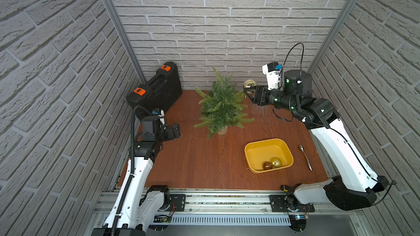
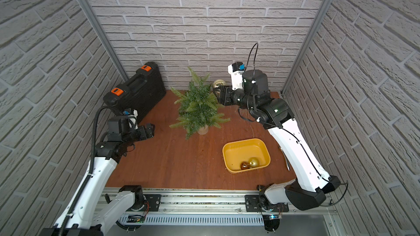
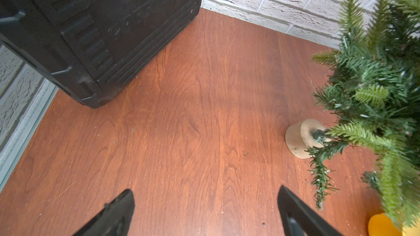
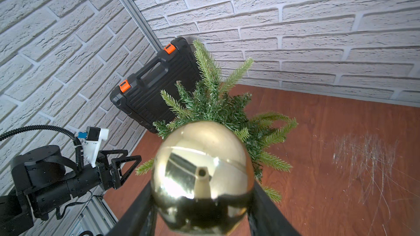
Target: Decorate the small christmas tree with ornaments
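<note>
The small green christmas tree (image 1: 221,104) stands upright on its pale round base (image 3: 301,139) in the middle of the table. Held up beside the tree's right side is a shiny gold ball ornament (image 4: 202,170), and my right gripper is closed around it, with a finger on either side. From above, this ball (image 1: 249,86) shows at the gripper's tip, level with the upper branches. My left gripper is open and empty over bare table, left of the tree. Two more ornaments, a gold ball (image 1: 276,162) and a brown ball (image 1: 267,165), lie in the yellow tray.
The yellow tray (image 1: 258,145) sits at the front right of the table. A black case (image 1: 159,88) with orange latches stands at the back left. A metal spoon-like tool (image 1: 307,159) lies right of the tray. The table's left front is clear.
</note>
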